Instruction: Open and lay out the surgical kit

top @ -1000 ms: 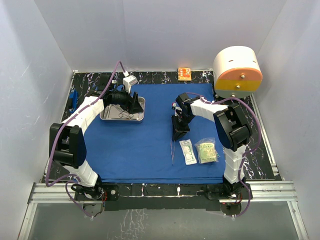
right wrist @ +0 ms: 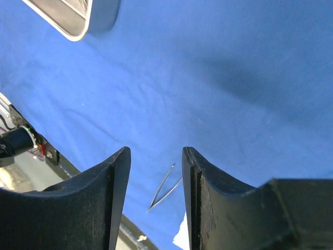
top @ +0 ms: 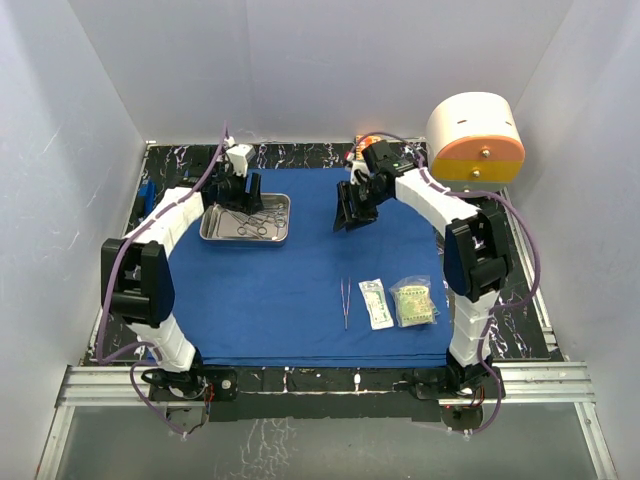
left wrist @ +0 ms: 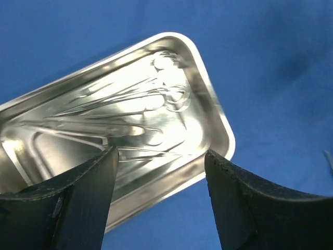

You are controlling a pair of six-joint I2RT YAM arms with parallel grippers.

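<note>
A steel tray (top: 284,225) holding several metal scissor-like instruments (left wrist: 151,94) sits on the blue cloth at left. My left gripper hangs open over it, nothing between its fingers. My right gripper is over bare cloth right of the tray, partly open and empty. Tweezers (top: 346,303) lie on the cloth lower down, beside a white packet (top: 376,304) and a bagged pale yellow pack (top: 413,301); in the right wrist view the tweezers show beyond the fingers.
A rounded cabinet (top: 475,135) stands at back right. An orange box (top: 366,140) at the back is partly behind the right arm. The middle and lower left of the cloth (top: 260,300) are clear.
My right gripper has moved back, away from the tweezers, which stay on the cloth. My left gripper has shifted slightly back and left over the tray.
</note>
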